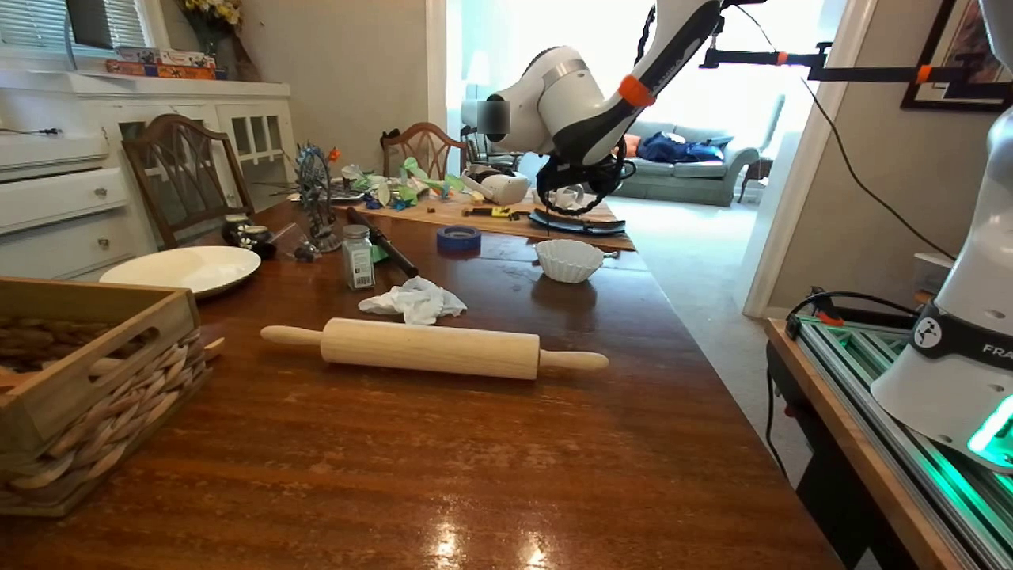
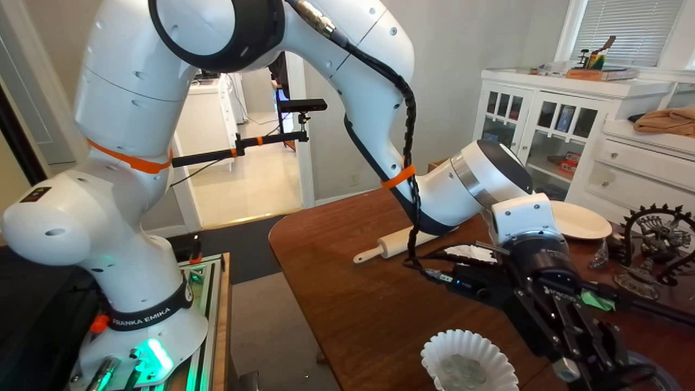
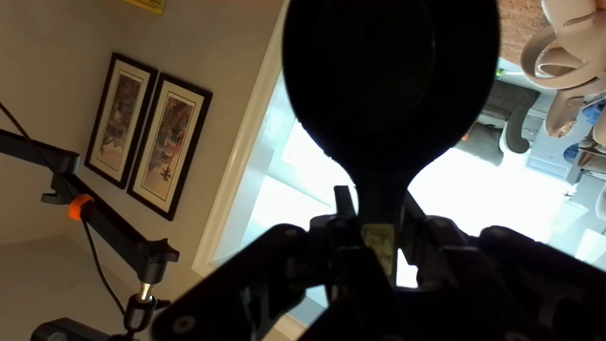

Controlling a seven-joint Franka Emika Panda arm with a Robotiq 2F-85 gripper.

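Note:
In the wrist view a dark, spoon-shaped object (image 3: pixel 392 74) rises in silhouette, its broad round end up and its narrow neck running down between my fingers. My gripper is shut on that neck, where a dull yellowish patch shows. Strong backlight hides the object's colour and detail. In exterior view 2 the gripper reaches over the table to the lower right, beyond a white fluted bowl (image 2: pixel 431 358) with something pale and translucent in its bottom. That same bowl (image 1: pixel 570 271) stands near the table's right edge in exterior view 1.
A wooden rolling pin (image 1: pixel 432 348) lies across the table, with crumpled white paper (image 1: pixel 418 301) behind it. Around them are a glass jar (image 1: pixel 358 256), blue tape roll (image 1: pixel 458 238), white plate (image 1: pixel 185 271) and wooden basket (image 1: pixel 104 408). The near tabletop is clear.

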